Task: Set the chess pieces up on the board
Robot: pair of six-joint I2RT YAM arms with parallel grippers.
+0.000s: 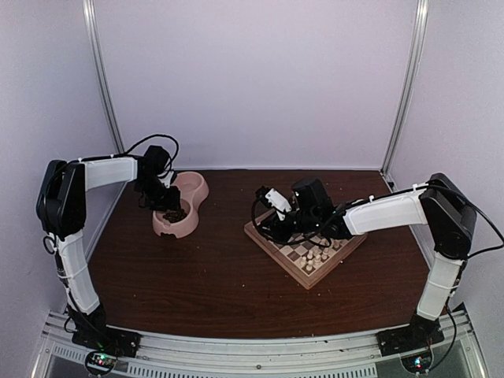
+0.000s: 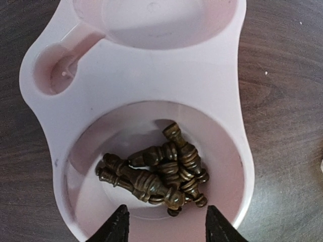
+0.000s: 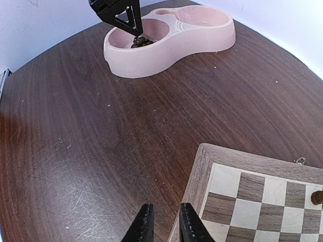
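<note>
Several dark brown chess pieces (image 2: 151, 174) lie in a heap inside the round well of the pink bowl (image 2: 161, 75). Above that well hangs my left gripper, its fingers apart with nothing between them. Over at the right, the wooden chessboard (image 1: 307, 277) carries several light pieces (image 1: 316, 256) along its right part. My right gripper is over the board's left edge, its fingers parted and empty. One dark piece (image 3: 317, 197) shows at the right margin of the right wrist view. The right arm hides much of the board from above.
The bowl's second well (image 3: 204, 16) looks empty. Between the bowl and the board, the dark table (image 1: 189, 283) is clear. White walls (image 1: 252, 87) stand behind and at the sides.
</note>
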